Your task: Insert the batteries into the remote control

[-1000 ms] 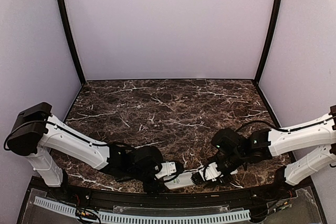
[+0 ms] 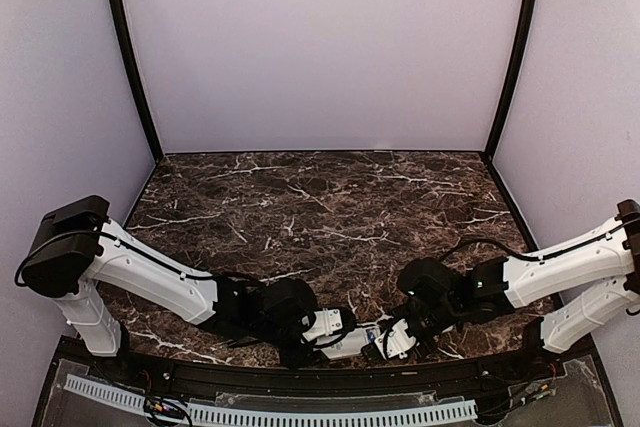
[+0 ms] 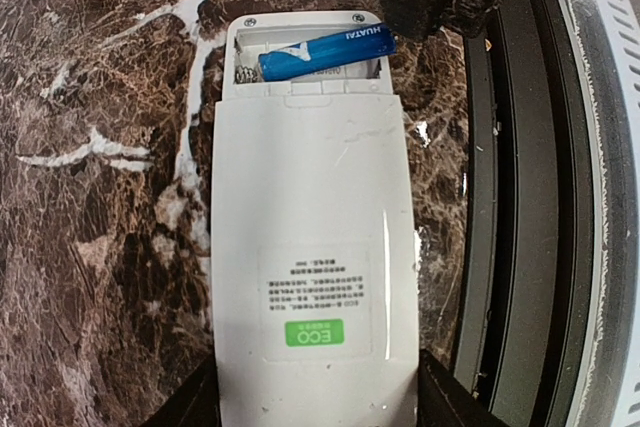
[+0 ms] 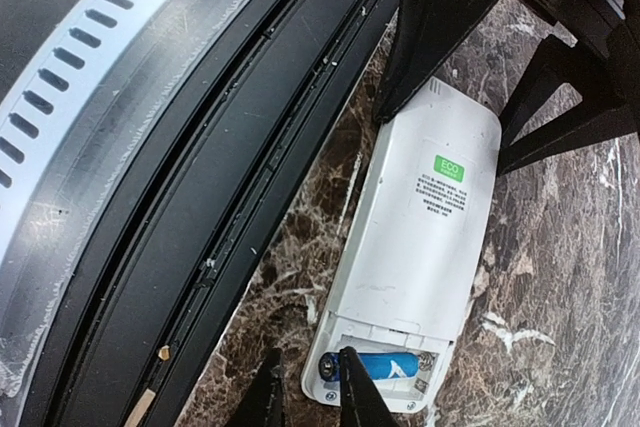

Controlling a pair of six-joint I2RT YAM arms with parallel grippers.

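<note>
The white remote (image 3: 315, 177) lies back side up with its battery compartment (image 3: 240, 42) uncovered. My left gripper is shut on the remote's opposite end, a finger along each side. A blue battery (image 3: 325, 53) lies crosswise over the compartment. One end sits by the spring; the other rests over the opposite wall, slightly askew rather than flat. My right gripper is part open at that raised end, with nothing seen between its fingers. One finger (image 4: 352, 387) overlaps the battery (image 4: 385, 366) in the right wrist view; contact cannot be told.
The dark table rail (image 3: 515, 177) and a slotted white strip (image 2: 330, 415) run along the front edge, close to the remote. Behind the arms, the brown marbled tabletop (image 2: 320, 207) is bare.
The right gripper has shifted slightly toward the front edge and left. The left gripper and remote are a little further to the right than about a second ago.
</note>
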